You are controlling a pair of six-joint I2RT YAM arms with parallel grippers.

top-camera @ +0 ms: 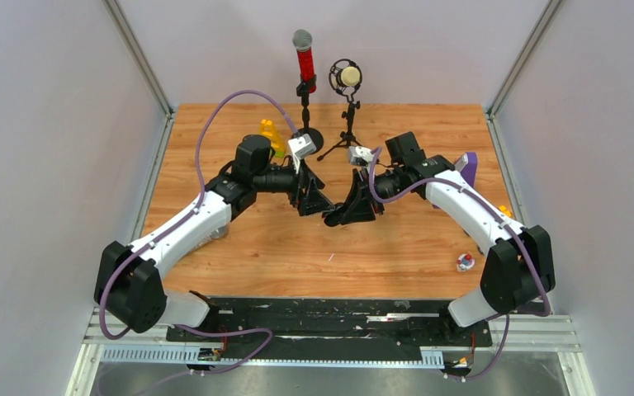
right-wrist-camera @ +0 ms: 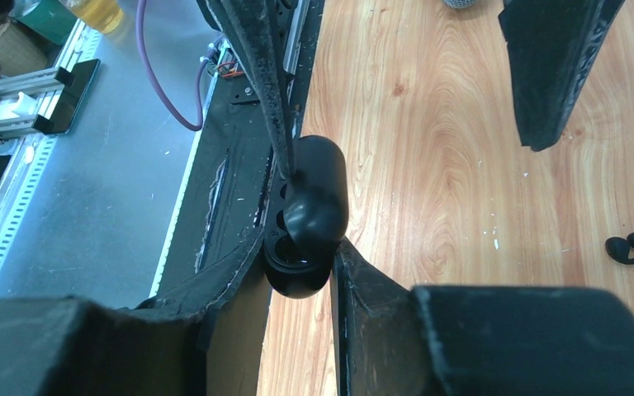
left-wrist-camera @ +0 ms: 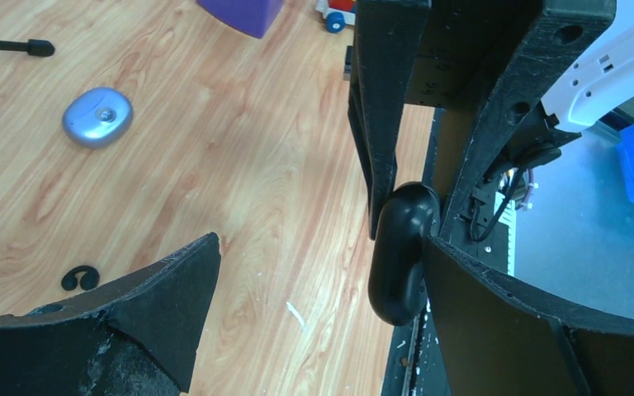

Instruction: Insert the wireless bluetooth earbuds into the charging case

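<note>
The black charging case [right-wrist-camera: 320,169] is clamped in my right gripper [top-camera: 345,212] above the table. Its lid looks parted from its base, with dark recesses showing along the gap. My left gripper [top-camera: 317,202] stands open, facing it. One of its fingers [right-wrist-camera: 266,78] reaches the case at the parted side and seems to touch it; the other finger [right-wrist-camera: 551,70] is well clear. On the table lies a black C-shaped earbud [right-wrist-camera: 627,247] [left-wrist-camera: 80,277], away from both grippers. No second earbud can be made out.
Microphone stands [top-camera: 305,99] [top-camera: 347,115] are at the back. A purple block [top-camera: 466,167] and a small toy [top-camera: 465,262] lie to the right, a yellow toy [top-camera: 272,138] at the back left. A silver-blue mouse-like object [left-wrist-camera: 97,117] lies on the table. The front middle is free.
</note>
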